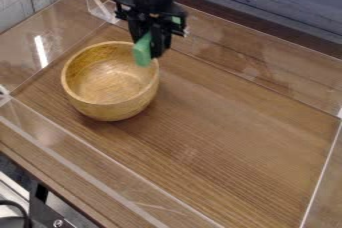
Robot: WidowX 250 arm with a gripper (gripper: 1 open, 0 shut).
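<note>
My gripper (147,34) is at the top centre, above the rear right rim of a round tan bowl (110,100), shut on a green object (142,50). The object hangs over the bowl's back edge; whether it touches the rim I cannot tell. The arm's dark body rises behind it.
The wooden table (234,142) is clear to the right and front. A wall closes off the back right. At the top left, light-coloured items are partly hidden behind the arm. Dark cables lie beyond the table's edge at the bottom left.
</note>
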